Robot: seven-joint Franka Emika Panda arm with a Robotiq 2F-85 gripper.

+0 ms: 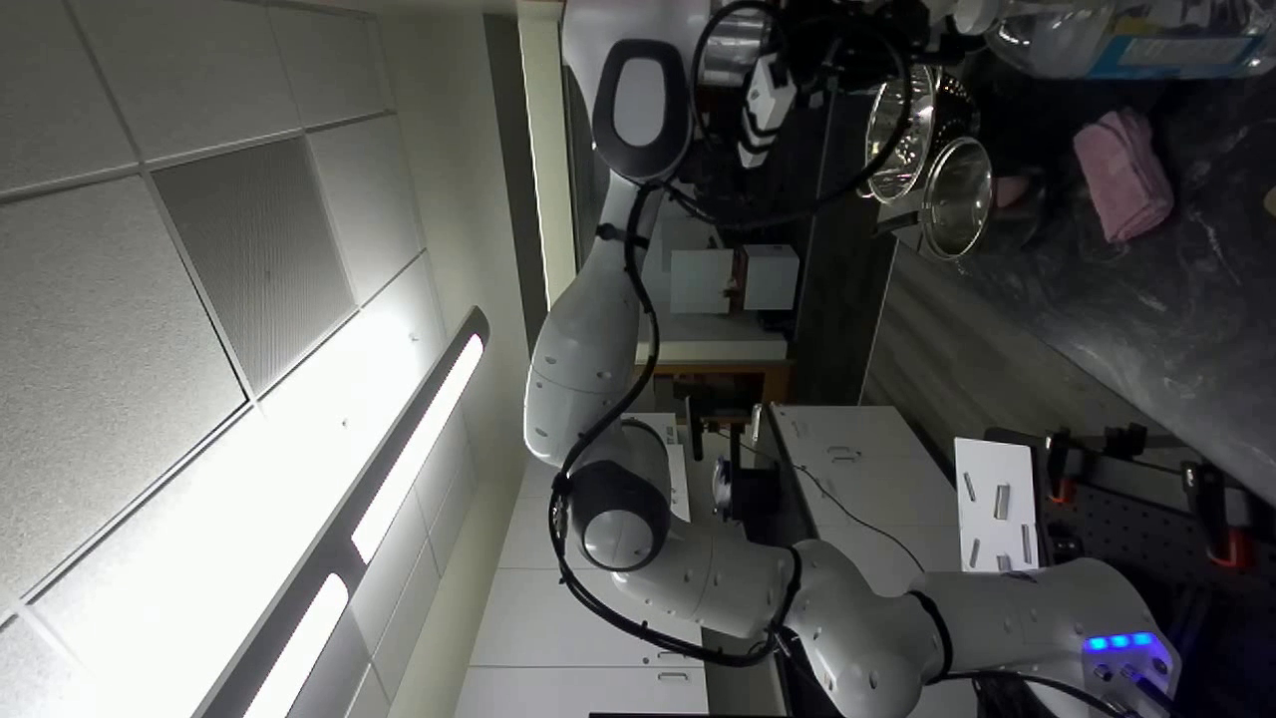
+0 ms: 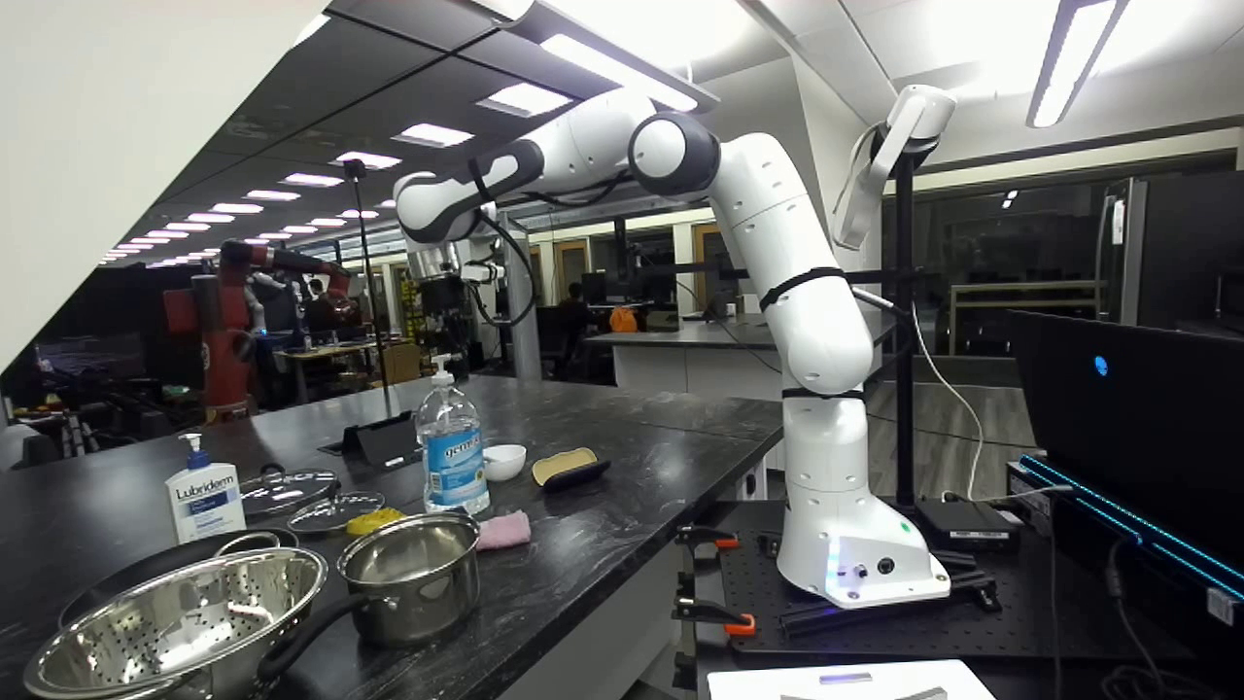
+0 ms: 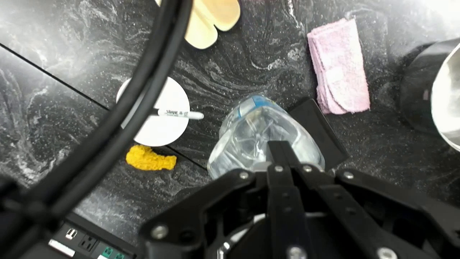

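In the wrist view, a clear pump bottle with a blue label stands right below my gripper. The fingers are together and nothing shows between them. Exterior view 2 has the gripper pointing down, close over the white pump top of that upright bottle. Whether the fingertips touch the pump cannot be told. My fingers hide part of the bottle's top from the wrist camera. The bottle lies at the upper right edge of exterior view 1, which is turned sideways.
Around the bottle are a pink towel, a white bowl with a marker across it, a yellow cloth and a steel pot. A colander and a lotion bottle stand at left. Bare counter lies toward the base.
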